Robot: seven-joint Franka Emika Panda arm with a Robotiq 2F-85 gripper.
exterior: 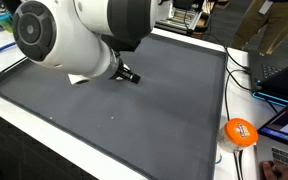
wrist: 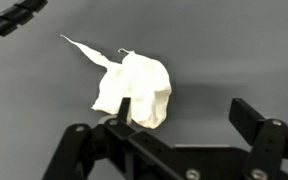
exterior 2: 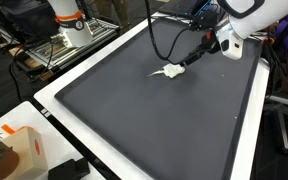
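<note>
A crumpled white piece of cloth or tissue (wrist: 136,85), with a thin tail at its upper left, lies on a dark grey surface. My gripper is open above that surface, its left finger overlapping the white piece's lower part in the wrist view. The space between the fingers shows mostly bare grey. In exterior view 2 the white piece (exterior 2: 172,71) lies just left of the gripper's dark fingers. The arm partly hides the white piece (exterior: 77,78) in exterior view 1, where the gripper (exterior: 125,74) is low over the surface.
The dark grey tray-like surface (exterior: 174,115) is largely bare toward its front and right. An orange-lidded jar (exterior: 238,134) and a laptop (exterior: 282,130) stand beyond its right edge. A black cable (exterior 2: 150,30) hangs near the white piece.
</note>
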